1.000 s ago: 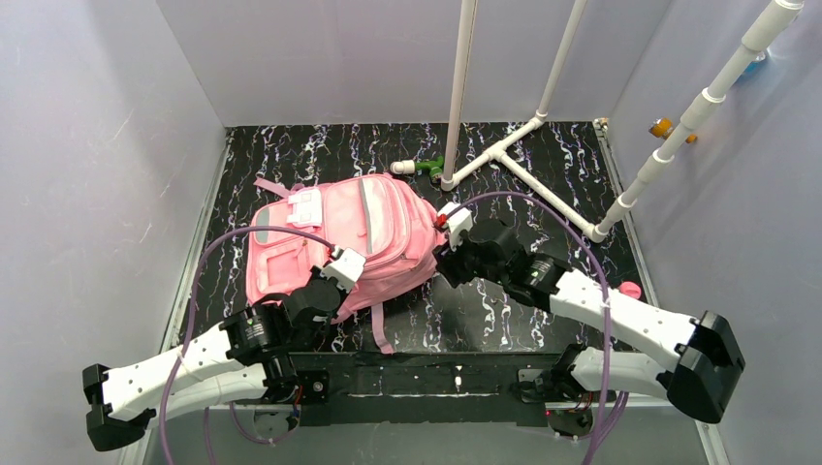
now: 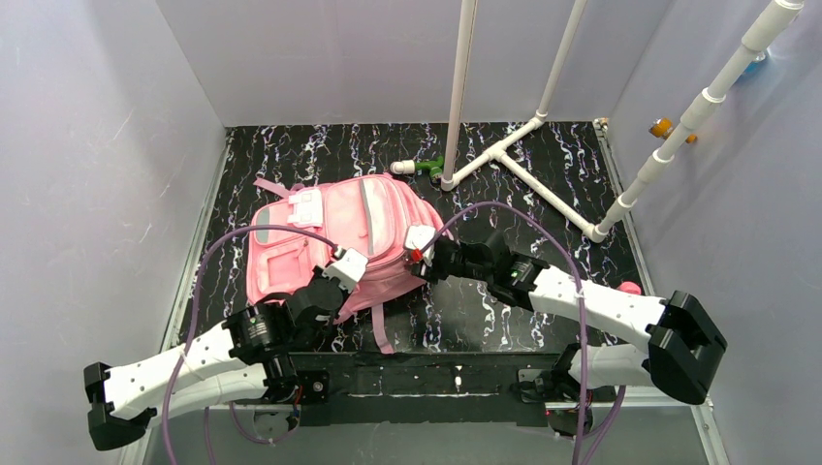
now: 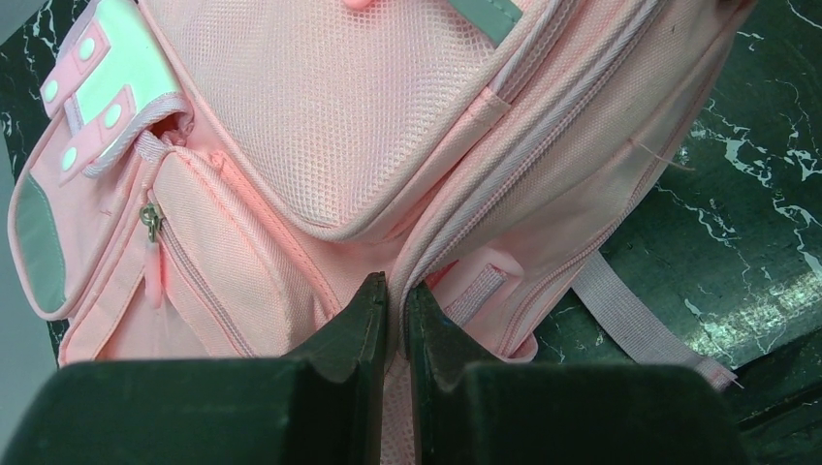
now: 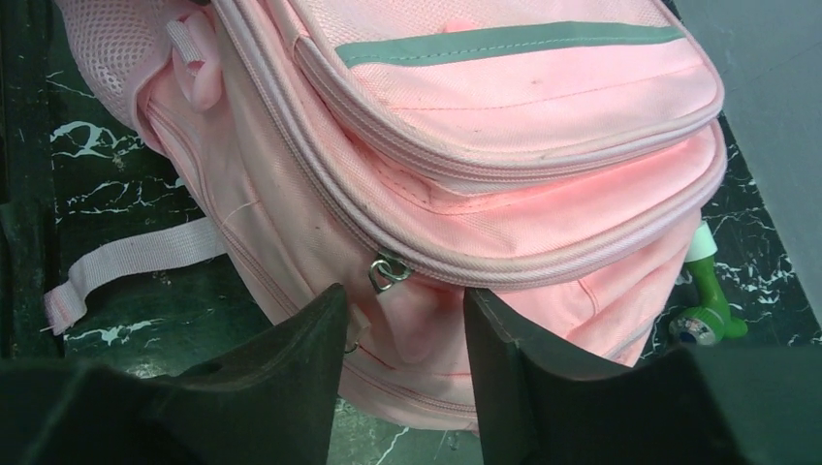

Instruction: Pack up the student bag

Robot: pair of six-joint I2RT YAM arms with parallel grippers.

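Note:
A pink backpack point(image 2: 330, 232) lies on its back on the dark marbled table, its front pockets facing up. My left gripper is shut on a piped zipper edge of the bag at its near side. At the bag's right side stands my right gripper, part open, its fingertips on either side of a fabric zipper pull point(image 4: 412, 320) hanging from a metal slider point(image 4: 388, 271). I cannot tell whether they touch it. A pink strap point(image 2: 381, 329) trails from the bag's near edge.
A white pipe frame point(image 2: 548, 194) stands on the right and back of the table, with a green fitting point(image 2: 431, 167) behind the bag. The table between the frame and the front edge is mostly bare. Grey walls enclose three sides.
My right gripper has moved left along the bag's right side, toward its near part. The left arm and the bag look almost unchanged.

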